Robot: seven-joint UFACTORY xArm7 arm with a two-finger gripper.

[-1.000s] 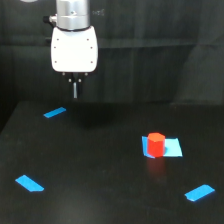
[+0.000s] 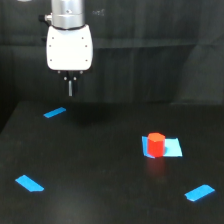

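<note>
A small red block (image 2: 156, 144) stands toward the right, on the light blue and white patch (image 2: 173, 148) on the dark table. At the upper left hangs my gripper (image 2: 70, 92), high up and well away from the block. Its fingers appear as one narrow dark strip beneath the white hand, so it looks shut, and nothing shows between them.
Blue tape strips lie flat on the table: one (image 2: 55, 113) at the back left, one (image 2: 29, 184) at the front left, one (image 2: 200, 192) at the front right. The middle of the table is clear. Dark curtains hang behind.
The arm and gripper have shifted slightly left and a touch upward in the view. The red block and the patch have not moved.
</note>
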